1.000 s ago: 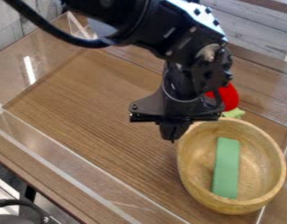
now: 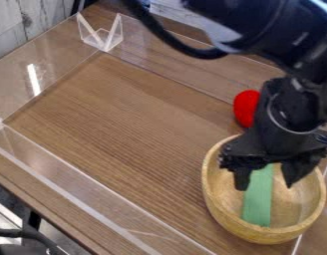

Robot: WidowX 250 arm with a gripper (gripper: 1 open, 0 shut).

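Note:
My black gripper (image 2: 266, 167) is over the wooden bowl (image 2: 222, 214) at the lower right, open, its fingers reaching down over the bowl's upper part. A green oblong object (image 2: 257, 205) lies in the bowl, its upper end below the gripper and partly hidden by it. A red object (image 2: 245, 106) sits behind the gripper, partly hidden by the arm.
The wooden table (image 2: 100, 129) is mostly clear on the left. A clear angular object (image 2: 100, 32) stands at the back left. Black cable or hardware shows at the lower left corner.
My gripper has moved right and down, from beside the bowl's upper left to over the bowl and the green object's upper end.

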